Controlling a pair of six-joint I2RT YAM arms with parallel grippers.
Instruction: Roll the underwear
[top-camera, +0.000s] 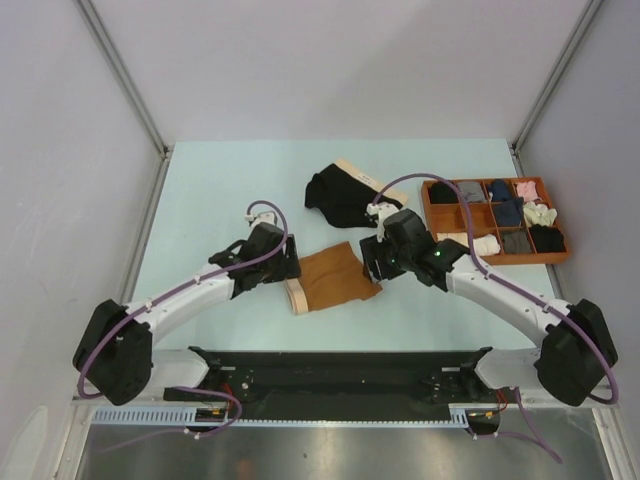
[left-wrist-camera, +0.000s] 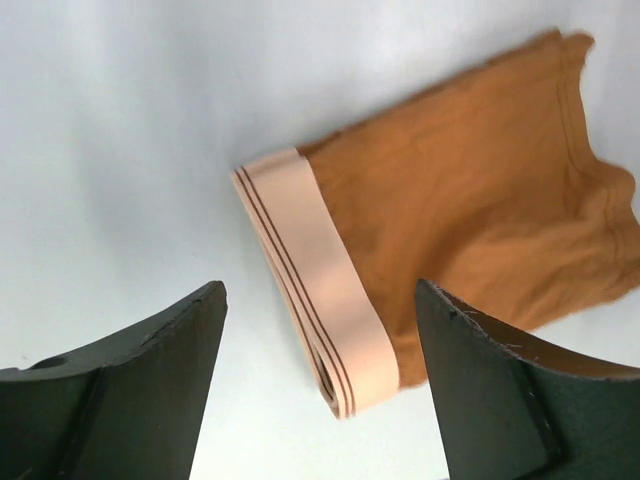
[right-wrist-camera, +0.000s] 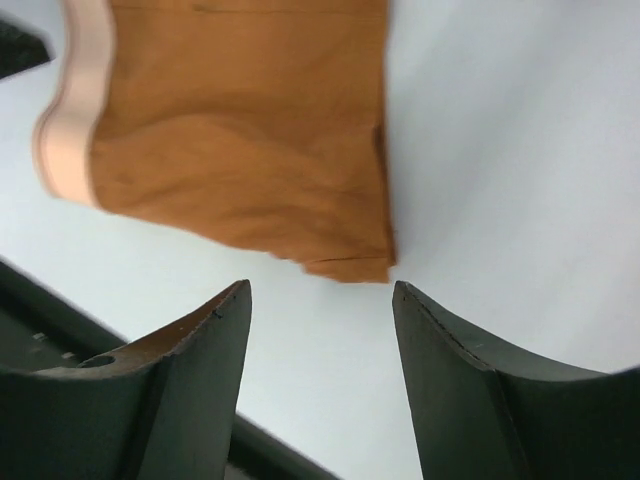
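Observation:
Brown underwear (top-camera: 330, 275) lies on the white table, its pale striped waistband (left-wrist-camera: 310, 270) folded along the left edge. In the left wrist view my left gripper is open above that waistband, with nothing between its fingers. My right gripper hovers at the right part of the underwear, its fingertips apart just below a lower corner of the cloth in the right wrist view, nothing seen held.
Black underwear (top-camera: 345, 200) with a cream band lies at the back. An orange compartment box (top-camera: 450, 255) with rolled garments stands at the right. The left of the table is clear.

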